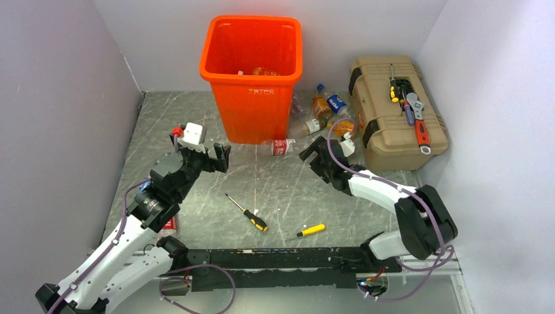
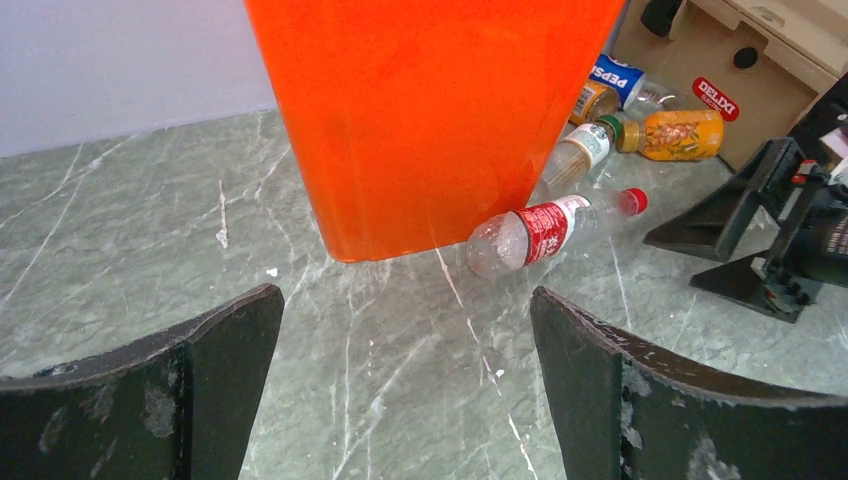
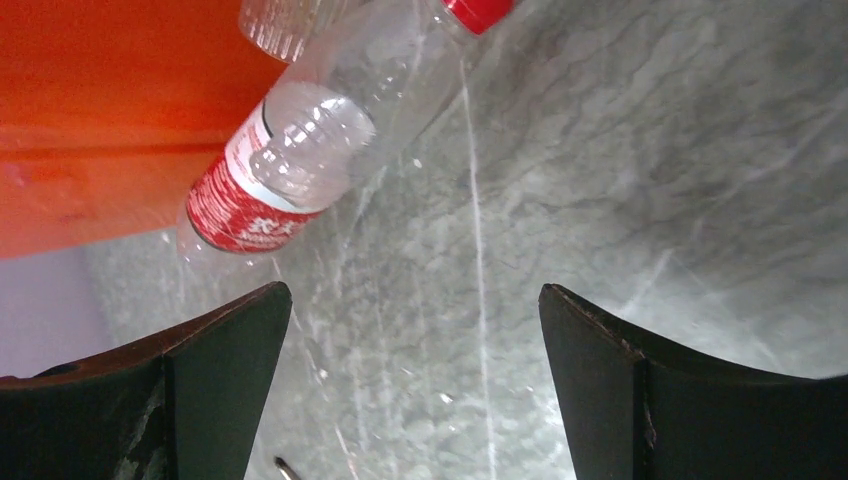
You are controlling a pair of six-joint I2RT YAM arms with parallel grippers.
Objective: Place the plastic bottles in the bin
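A red-label bottle [image 1: 280,147] lies against the foot of the orange bin [image 1: 250,104], its red cap toward the right in the left wrist view. Behind it, between bin and case, several more bottles [image 1: 334,103] lie piled, some with juice labels; a few show inside the bin. My right gripper [image 1: 309,154] is open and empty, just right of the red-label bottle [image 3: 270,170]. My left gripper [image 1: 219,158] hangs open and empty over the floor, left of that bottle.
A tan case [image 1: 386,144] with tools on top stands at right. Two screwdrivers [image 1: 255,220] [image 1: 312,229] lie on the front floor. Walls close in left, back and right; the middle floor is fairly clear.
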